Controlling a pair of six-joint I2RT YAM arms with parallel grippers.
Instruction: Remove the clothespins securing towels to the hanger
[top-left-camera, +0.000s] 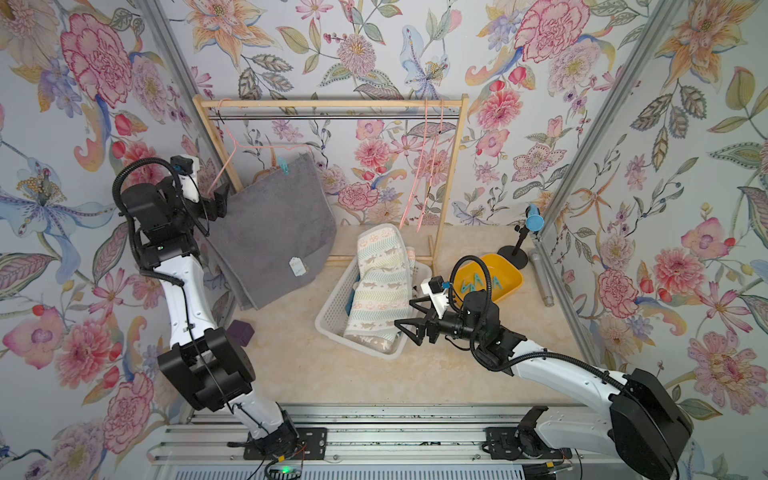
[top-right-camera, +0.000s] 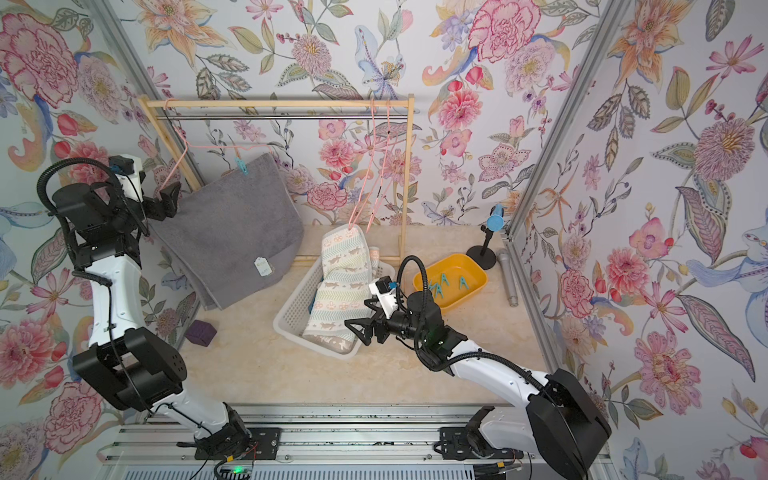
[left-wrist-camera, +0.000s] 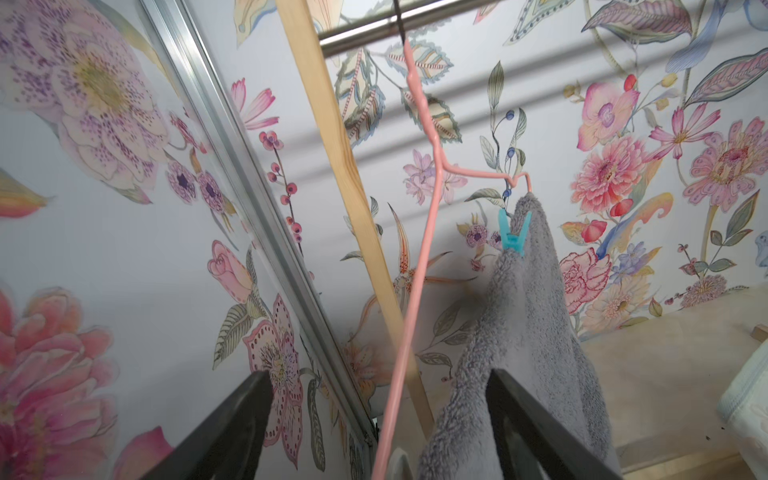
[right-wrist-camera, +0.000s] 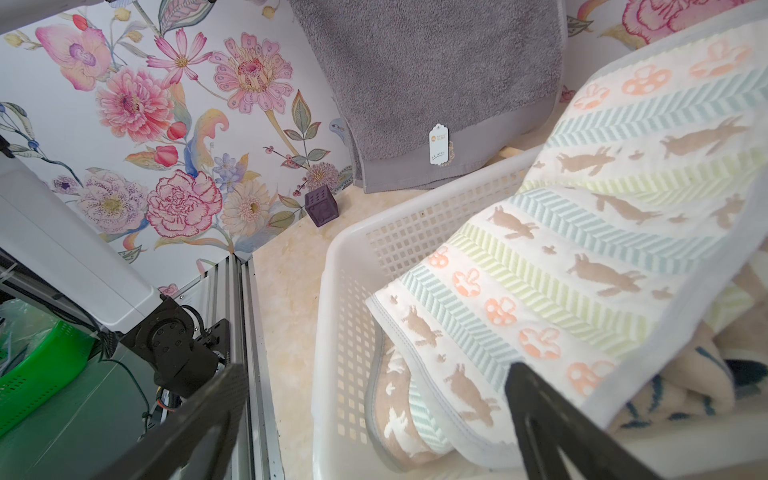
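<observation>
A grey towel (top-left-camera: 268, 224) hangs from a pink hanger (left-wrist-camera: 432, 208) at the rack's left end, with a blue clothespin (left-wrist-camera: 513, 236) on its upper edge. My left gripper (top-left-camera: 209, 201) is open beside the hanger's sloping arm; in the left wrist view that arm runs up between the fingers, unclasped. My right gripper (top-left-camera: 409, 316) stands open over the white basket (right-wrist-camera: 344, 280), which holds a patterned towel (top-left-camera: 376, 296). Empty pink hangers (top-right-camera: 372, 176) hang at the rack's right.
A yellow tray (top-right-camera: 472, 284) with several clothespins sits at right, near a blue-topped stand (top-left-camera: 520, 240). A purple cube (top-left-camera: 240, 332) lies at left. The wooden rack (top-left-camera: 460, 152) stands at the back. Front table area is clear.
</observation>
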